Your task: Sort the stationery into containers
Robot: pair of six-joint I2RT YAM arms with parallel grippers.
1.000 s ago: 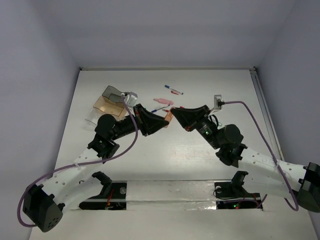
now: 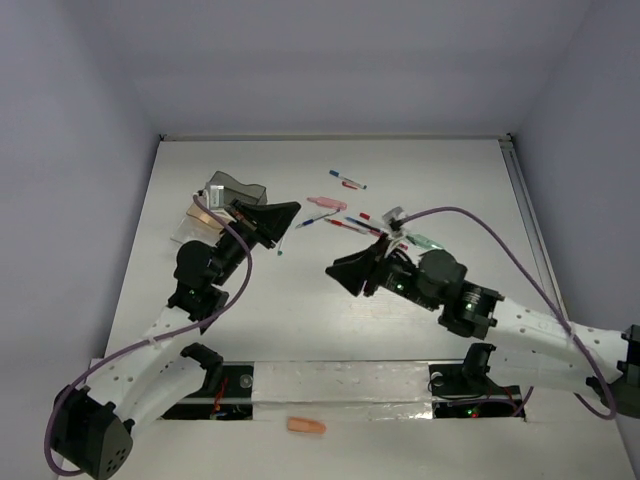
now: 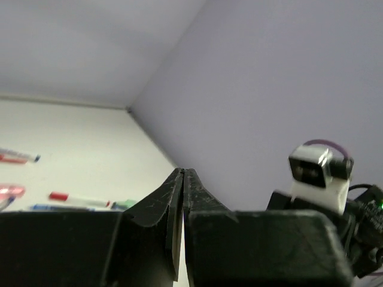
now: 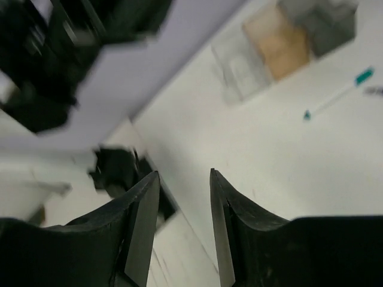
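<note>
An orange stationery piece (image 2: 306, 425) lies on the pale surface in front of the table's front edge, away from both grippers. In the left wrist view my left gripper is shut, its fingertips meeting with nothing between them. From above, it hovers near the containers. My right gripper stands open and empty over the middle of the table. The grey container (image 2: 238, 192) is at the left, partly covered by my left arm. Beside it in the right wrist view are the tan container (image 4: 286, 52) and the clear container (image 4: 244, 69).
Several pens, one a blue pen (image 2: 340, 174), lie about the table's back and middle. A pink item (image 2: 327, 203) and a green item (image 2: 424, 242) lie among them. A white stick with teal ends (image 4: 338, 97) is nearer the containers. The table's front middle is clear.
The orange piece was between both grippers, and now lies beyond the front edge. My left gripper missed the orange piece, its fingers closing without getting hold of it. The arms have drawn apart.
</note>
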